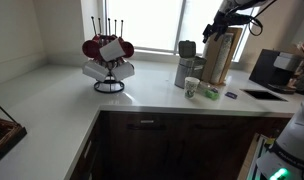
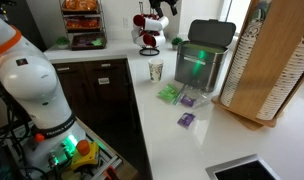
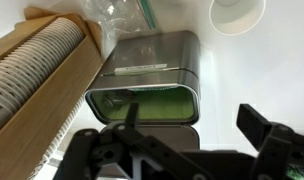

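Note:
My gripper is open, its two fingers wide apart and nothing between them. It hangs high above a grey metal bin (image 3: 152,55), seen from above in the wrist view with its lid raised; the inside looks green and no object can be made out there. In the second exterior view the bin (image 2: 199,68) stands upright on the counter, lid (image 2: 212,33) up. A patterned paper cup (image 2: 155,71) is beside it. Nearer the camera lie a green packet (image 2: 170,94), a clear bag (image 2: 192,96) and a small purple packet (image 2: 186,119).
A tall wooden holder of stacked cups or lids (image 3: 37,85) stands close beside the bin. A rack with red and white mugs (image 1: 110,60) occupies the counter farther left. A dark flat panel (image 2: 240,171) is at the near edge. The white counter (image 1: 157,85) between is otherwise clear.

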